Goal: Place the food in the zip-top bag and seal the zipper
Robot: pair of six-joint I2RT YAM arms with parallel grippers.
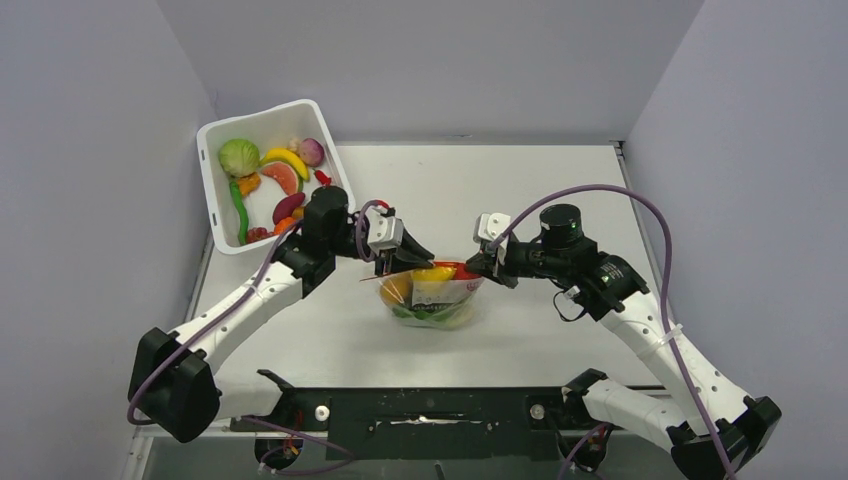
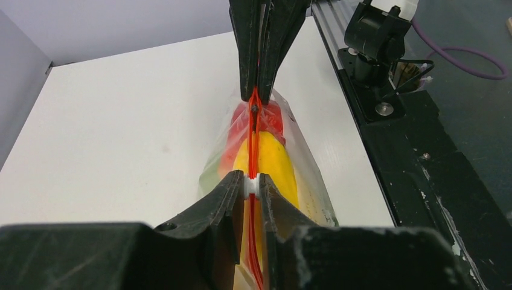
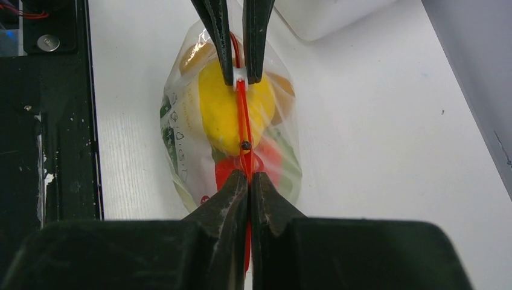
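A clear zip top bag point(image 1: 425, 300) holding yellow, red and green food sits mid-table, its red zipper running between my grippers. My left gripper has its fingertips around the white slider point(image 3: 240, 77) on the zipper, seen in both wrist views. My right gripper is shut on the red zipper strip at the bag's right end. In the left wrist view, the zipper looks like two red strands with a small dark piece near the right gripper.
A white bin point(image 1: 210, 180) of play fruit and vegetables stands at the back left. Bare table point(image 1: 480, 180) surrounds the bag behind and in front. The black front rail point(image 1: 440, 410) edges the table.
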